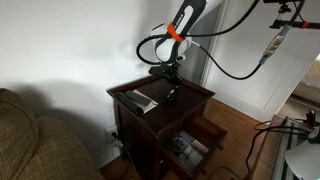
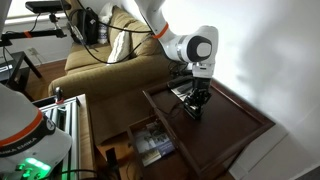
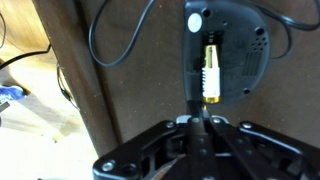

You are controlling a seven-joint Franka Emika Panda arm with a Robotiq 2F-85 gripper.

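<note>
A black device (image 3: 252, 50) lies on the dark wooden cabinet top, with an open slot in it. In the wrist view a gold-and-white cylinder, looking like a battery (image 3: 211, 75), sits in that slot. My gripper is just below the cylinder's near end in that view. Its fingers look closed together, with nothing clearly visible between them; whether they touch the cylinder I cannot tell. From the second exterior view, the gripper (image 2: 190, 91) points down over the device, which is partly hidden and hard to make out there.
A pale flat item (image 1: 142, 101) lies left of the device on the cabinet top (image 1: 197, 92). Below, an open drawer (image 2: 151, 141) holds several small things. Cables run beside the device. A brown sofa (image 1: 45, 140) stands to the left.
</note>
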